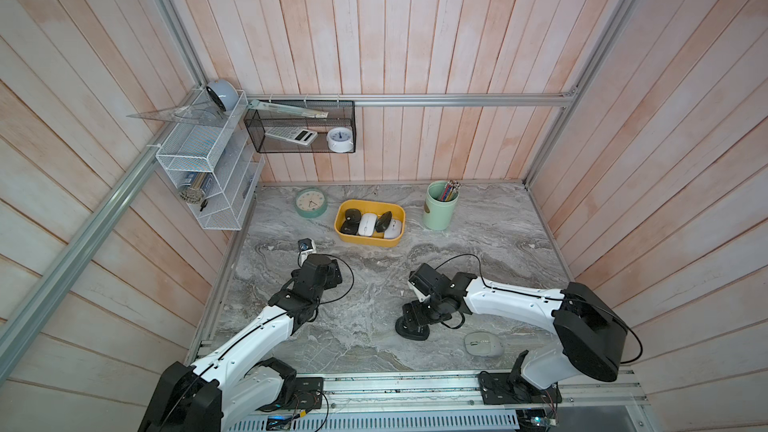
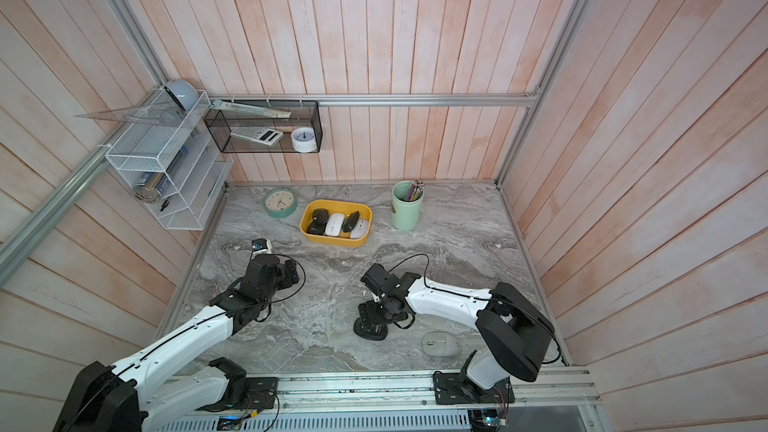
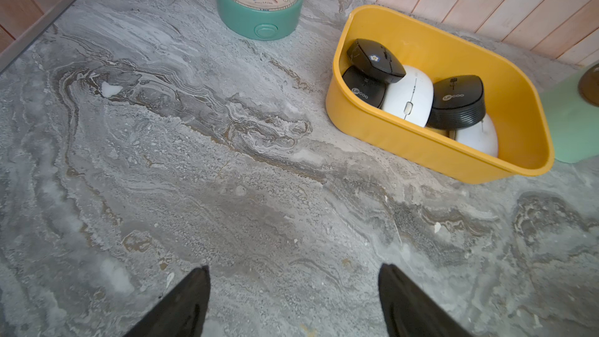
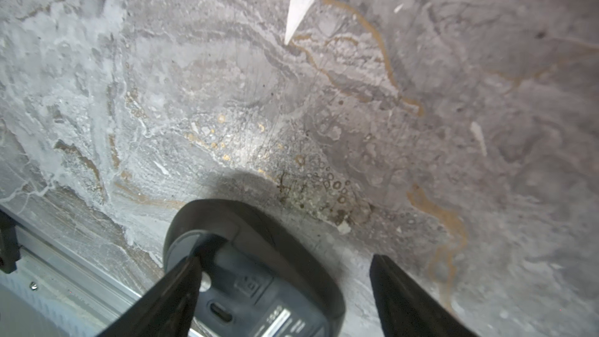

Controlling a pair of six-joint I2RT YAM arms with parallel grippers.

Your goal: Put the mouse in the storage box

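The yellow storage box at the back middle holds several mice, black and white. My left gripper hangs over bare marble in front of it, fingers apart with nothing between. Near the front edge, a black mouse lies on the table under my right gripper, which is open, the mouse low between and below its fingertips. A grey mouse rests to the right of the right gripper, by the front edge.
A green clock stands left of the box, a green pen cup right of it. Wire shelves and a black wire basket hang at back left. The marble middle is clear.
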